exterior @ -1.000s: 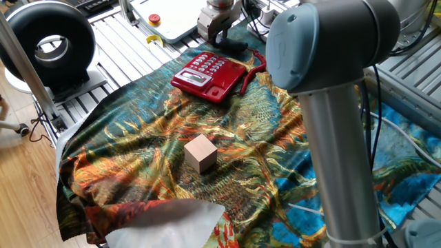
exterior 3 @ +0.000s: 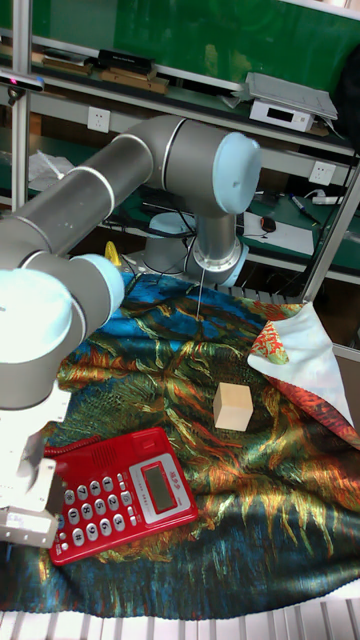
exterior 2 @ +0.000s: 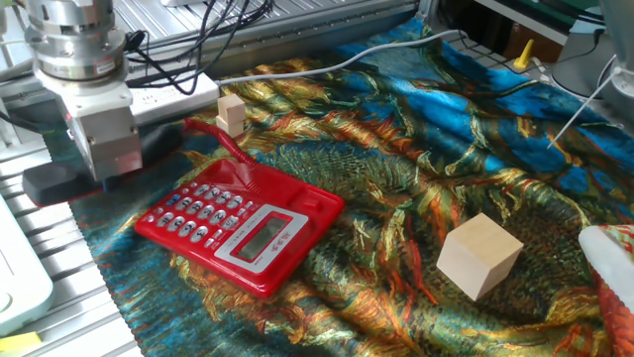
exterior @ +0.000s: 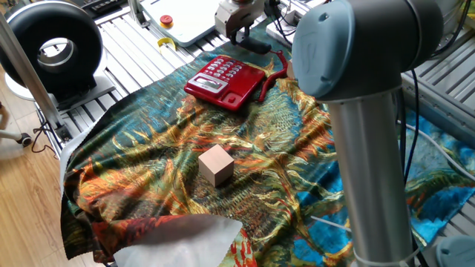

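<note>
A red desk phone (exterior 2: 238, 223) with silver keys lies on the patterned cloth, its cradle bare. My gripper (exterior 2: 111, 171) is at the upper left in exterior view 2, beyond the phone's keypad side. It is shut around the middle of a long dark handset (exterior 2: 59, 184), whose ends stick out on both sides; the fingertips are mostly hidden. The red cord (exterior: 277, 78) runs from the phone up toward the handset (exterior: 254, 46). In exterior view 3 the phone (exterior 3: 117, 496) shows at the lower left, with the handset hidden.
A wooden cube (exterior 2: 479, 256) sits on the cloth apart from the phone. Small wooden blocks (exterior 2: 231, 115) stand near the cord, by a white power strip (exterior 2: 173, 99). A red emergency button (exterior: 166, 21) is at the back. The cloth is rumpled, with one corner folded over.
My gripper and the dark handset have shifted slightly back and to the right in exterior view 1. The large arm joint has moved a little too; phone and cube stay put.
</note>
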